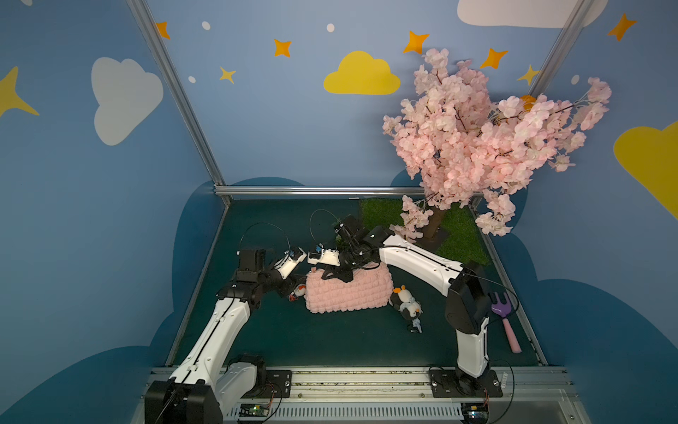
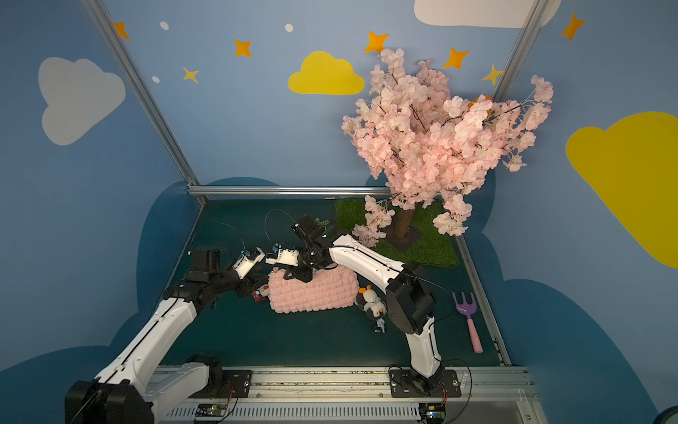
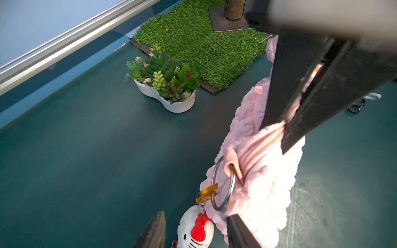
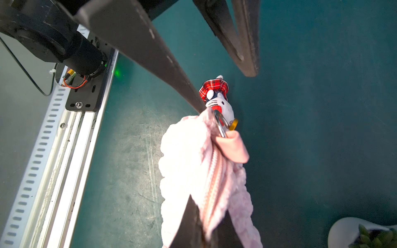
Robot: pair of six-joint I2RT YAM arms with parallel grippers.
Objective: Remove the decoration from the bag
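Note:
The pink puffy bag point(image 1: 349, 288) is held upright by my right gripper, its zipper facing up. At its left end a metal ring point(image 3: 213, 194) hangs from a pink tab point(image 3: 232, 162). A gold clasp point(image 3: 208, 191) sits at that ring, with the Hello Kitty doll point(image 3: 192, 229) below it, wearing a red bow and plaid skirt. My left gripper is open at this end, one finger close to the ring; whether it touches is unclear. The right gripper is shut on the bag's top edge by the zipper.
Another plush charm point(image 1: 406, 304) is at the bag's right end. A white succulent pot point(image 3: 182, 105) stands behind, near the grass mat point(image 3: 198, 37) and blossom tree. A purple fork point(image 1: 503, 308) lies far right. Front table is clear.

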